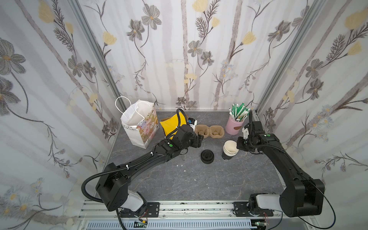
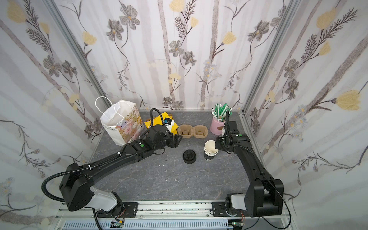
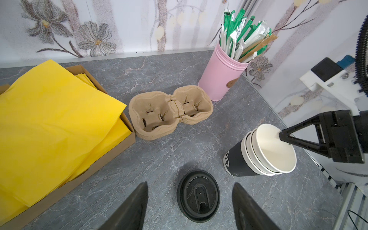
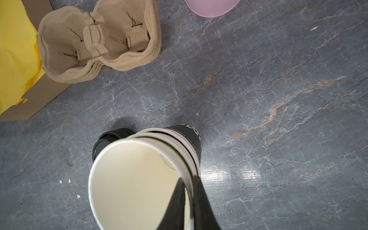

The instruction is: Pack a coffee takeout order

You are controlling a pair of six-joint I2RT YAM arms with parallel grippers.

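A stack of nested paper cups (image 3: 241,161), dark outside and white inside, stands upright at the right of the table. My right gripper is closed over the top cup's rim, one of its fingers inside the cup (image 4: 130,180) and the other outside. Above the table hangs my left gripper, its fingers (image 3: 132,207) spread with nothing between them. Beyond them lies a small stack of black lids (image 3: 200,197). The brown two-cup carrier (image 3: 155,132) sits empty at the back. A patterned white paper bag (image 1: 134,132) stands upright at the left.
A pink canister (image 3: 220,72) full of wrapped sticks and straws stands at the back right. Beside the carrier, an open cardboard box (image 3: 101,159) holds yellow paper (image 3: 61,126). The front of the table is free apart from small white scraps.
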